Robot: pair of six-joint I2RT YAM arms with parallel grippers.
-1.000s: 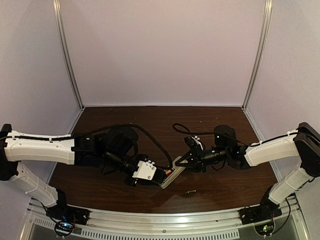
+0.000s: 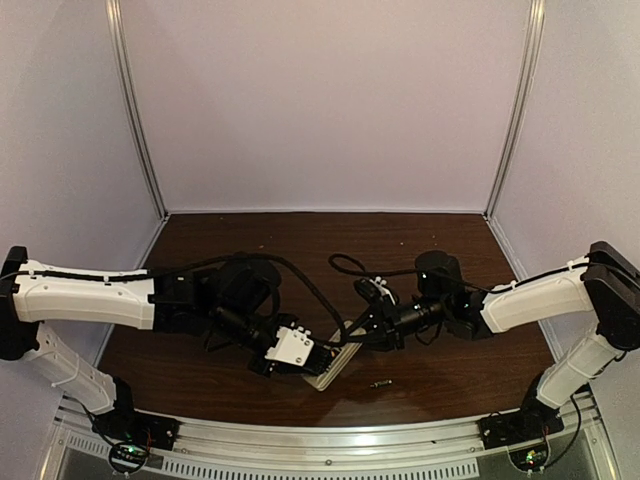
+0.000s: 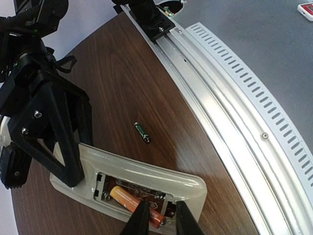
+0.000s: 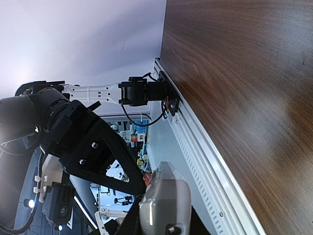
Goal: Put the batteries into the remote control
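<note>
The pale remote control (image 3: 137, 164) is held tilted above the table, its battery compartment facing the left wrist camera. My right gripper is shut on one end of it; in the right wrist view the remote (image 4: 165, 196) hides most of those fingertips. An orange battery (image 3: 127, 198) lies in the compartment, slightly slanted. My left gripper is at that battery's lower end, shut on it as far as shows. A green battery (image 3: 142, 132) lies loose on the wooden table, also seen in the top view (image 2: 381, 383).
The wooden table (image 2: 230, 390) is otherwise clear. An aluminium rail (image 2: 330, 435) runs along the front edge, with both arm bases on it. Pale walls enclose the back and sides.
My right gripper and the remote have moved a little left and toward the table's front. My left gripper has shifted slightly right.
</note>
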